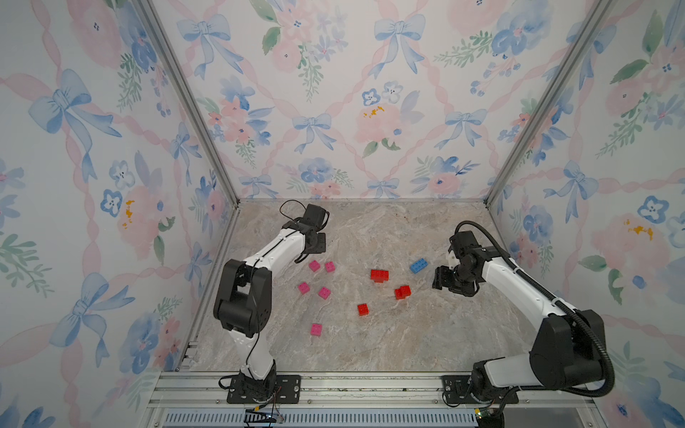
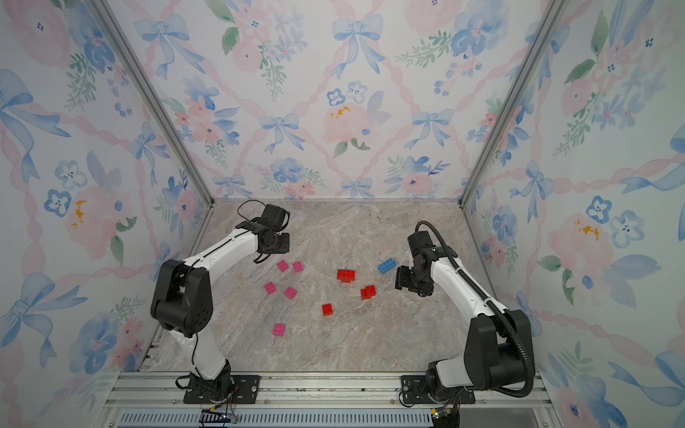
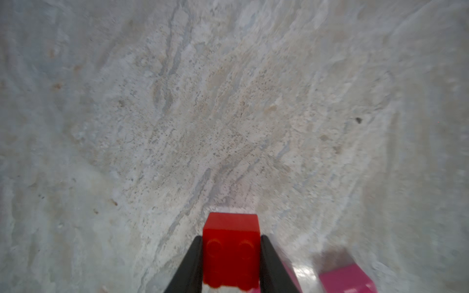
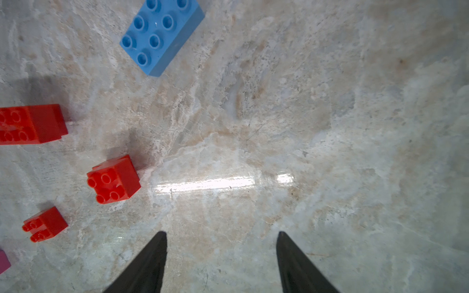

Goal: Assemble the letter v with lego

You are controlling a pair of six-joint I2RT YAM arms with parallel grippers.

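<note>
A red brick [image 3: 231, 254] is between the fingers of my left gripper, which is shut on it and hangs above bare surface beyond the pink bricks. In the top left view, a red brick piece [image 1: 379, 275] lies at mid-table, with a stepped red piece [image 1: 402, 292] to its right and a small red brick [image 1: 362, 309] nearer the front. The blue brick [image 1: 418, 265] lies at the right, studs up. My right gripper stands open, nothing between its fingers, to the right of the stepped red piece [image 4: 113, 179] and the blue brick [image 4: 162, 34].
Several pink bricks lie scattered on the left side, among them one pink brick [image 1: 324, 292] and a pink brick [image 1: 316, 329] nearest the front. Free room spans the back middle and the front right of the table [image 1: 442, 335].
</note>
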